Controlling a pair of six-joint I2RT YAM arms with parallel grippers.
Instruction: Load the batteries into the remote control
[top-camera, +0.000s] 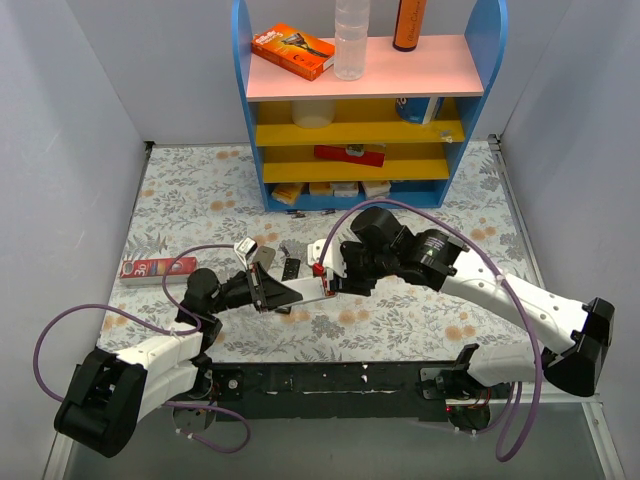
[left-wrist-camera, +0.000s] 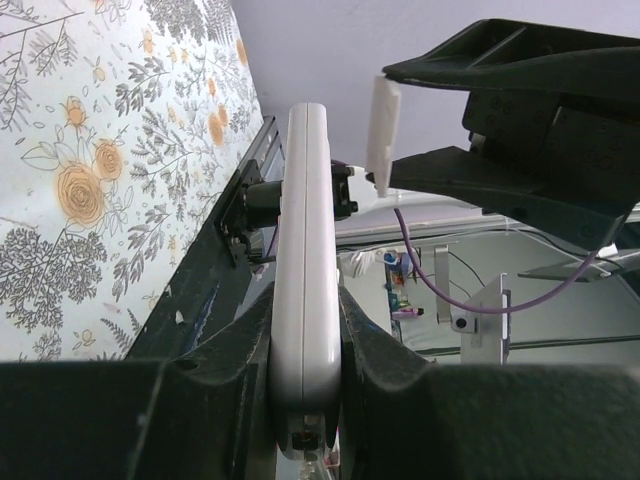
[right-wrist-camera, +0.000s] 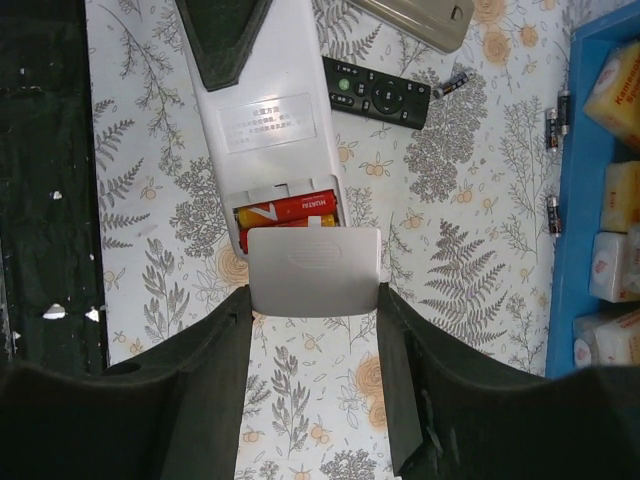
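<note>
In the right wrist view the white remote control (right-wrist-camera: 265, 125) shows its back, with an uncovered battery bay. A red-orange battery (right-wrist-camera: 288, 208) lies across the bay; a second one (right-wrist-camera: 262, 238) is partly hidden behind the white battery cover (right-wrist-camera: 315, 272). My right gripper is shut on that cover, which hangs over the bay's end, between camera and remote; whether the two touch cannot be told. From the left wrist view, my left gripper is shut on the remote, seen edge-on, with the cover (left-wrist-camera: 383, 135) apart at upper right.
A black remote (right-wrist-camera: 377, 92) and a grey-brown object (right-wrist-camera: 420, 18) lie on the patterned table. Several loose batteries (right-wrist-camera: 553, 215) are near the blue shelf (right-wrist-camera: 560, 300). A red-and-white box (top-camera: 157, 270) stands at left. The front right of the table is clear.
</note>
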